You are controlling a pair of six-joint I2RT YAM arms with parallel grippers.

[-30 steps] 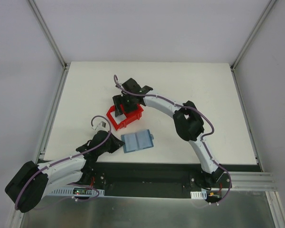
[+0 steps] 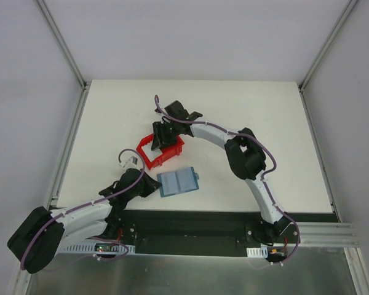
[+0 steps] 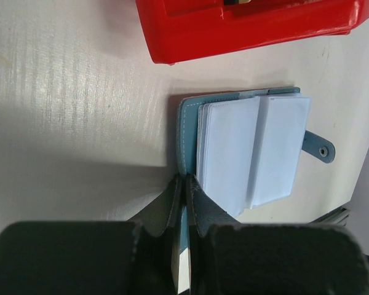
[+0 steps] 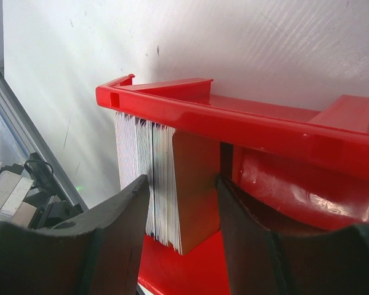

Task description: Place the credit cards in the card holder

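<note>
The blue card holder lies unfolded on the table, clear sleeves facing up. In the left wrist view, the fingertips of my left gripper are shut on the left edge of the holder's thin cover. A stack of cards, white edges showing and a brown card at its right end, stands in the red basket. My right gripper is part open at the stack, one finger over the white edges and the other beside the brown card. Contact with the cards is hard to tell.
In the top view the red basket sits just behind the card holder, close to both grippers. The white table is bare to the right and at the back.
My right gripper has shifted slightly to the right over the basket. The left arm and the card holder look unmoved.
</note>
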